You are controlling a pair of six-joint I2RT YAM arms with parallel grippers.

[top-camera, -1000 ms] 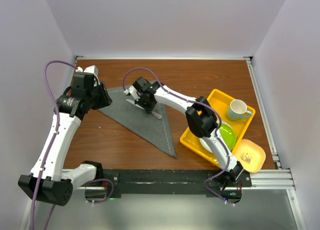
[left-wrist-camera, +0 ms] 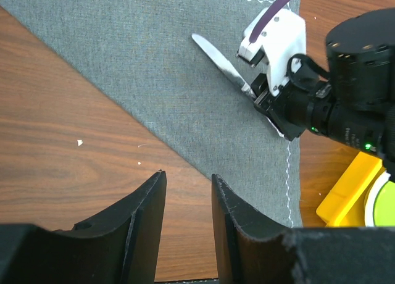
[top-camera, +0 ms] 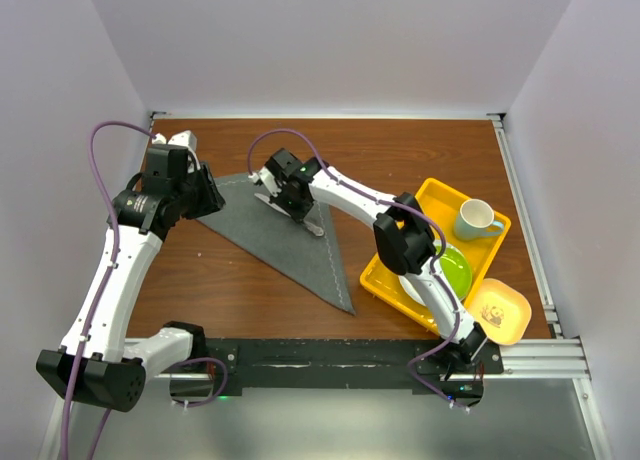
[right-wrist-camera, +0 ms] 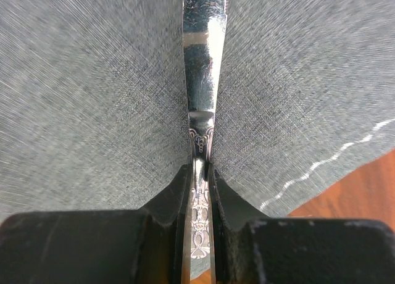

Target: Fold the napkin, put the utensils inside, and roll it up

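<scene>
A grey napkin (top-camera: 275, 250), folded to a triangle with white stitching along its edges, lies on the wooden table. On it is a silver knife (left-wrist-camera: 211, 52) (right-wrist-camera: 203, 62), lying diagonally. My right gripper is shut on the knife's patterned handle, low over the cloth. My left gripper hangs above the table left of the napkin, fingers apart with nothing between them.
A yellow tray (top-camera: 377, 281) at the right holds a green plate (top-camera: 455, 276), a white plate and a light blue mug (top-camera: 475, 218). A small peach dish (top-camera: 500, 310) sits beside it. Bare wood lies behind and in front of the napkin.
My right gripper and the knife have shifted very slightly. The left arm has not visibly moved.
</scene>
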